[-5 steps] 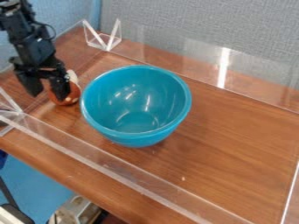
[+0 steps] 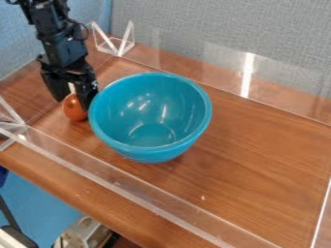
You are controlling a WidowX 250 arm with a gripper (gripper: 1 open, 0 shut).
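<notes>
My black gripper hangs at the upper left, fingers pointing down over a small orange-red object beside the bowl. The gripper is open; whether its fingers touch the object is unclear, as they partly cover it. A large turquoise bowl stands empty just to the right.
The wooden table is clear to the right of the bowl. Clear plastic barriers run along the front and back, with white brackets at the left. A grey wall stands behind.
My gripper has moved a little to the right, closer to the bowl, and now sits over the orange-red object. The bowl has not moved.
</notes>
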